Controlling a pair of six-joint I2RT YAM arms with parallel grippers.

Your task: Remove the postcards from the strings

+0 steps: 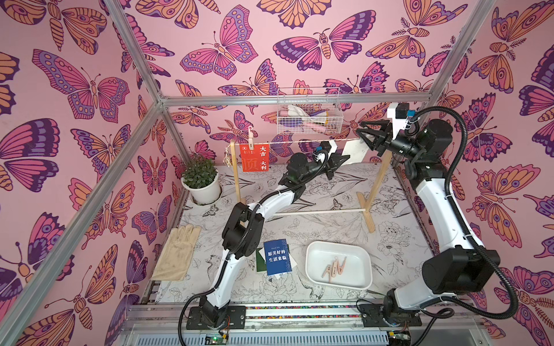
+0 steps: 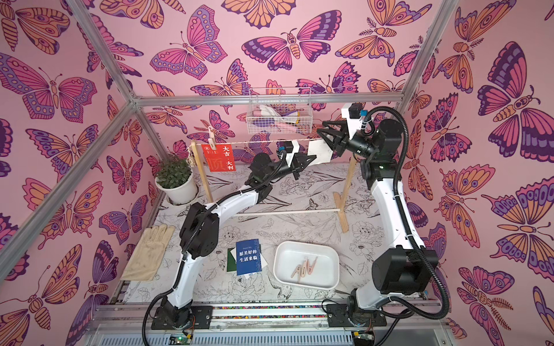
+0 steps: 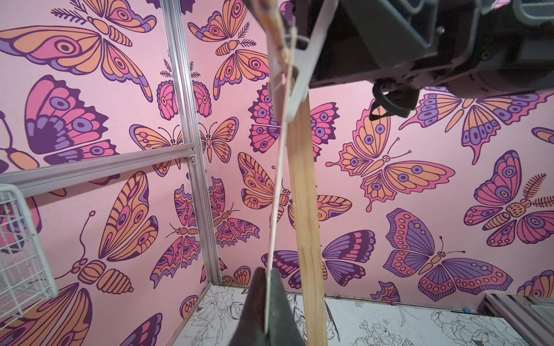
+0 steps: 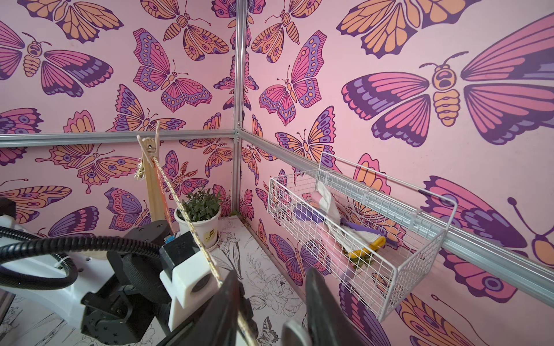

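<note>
A blank white postcard (image 1: 355, 151) hangs at the right end of the string (image 1: 311, 141), seen edge-on in the left wrist view. My left gripper is shut on its lower edge. Up by the card's top, my right gripper (image 1: 359, 127) stands part open. A pale rounded tip (image 4: 297, 333) shows low between its blurred fingers; I cannot tell whether they touch it. At the left end of the string a red postcard (image 1: 254, 158) hangs from a wooden clothespin (image 1: 251, 138). Several removed-looking cards lie stacked on the table, a blue postcard (image 1: 278, 257) on top.
A white tray (image 1: 311, 253) with several clothespins stands at the front right. Wooden posts (image 1: 378, 181) carry the string. Behind it hangs a wire basket (image 1: 280, 124). A potted plant (image 1: 200, 176) and gloves (image 1: 177, 252) stand and lie at the left.
</note>
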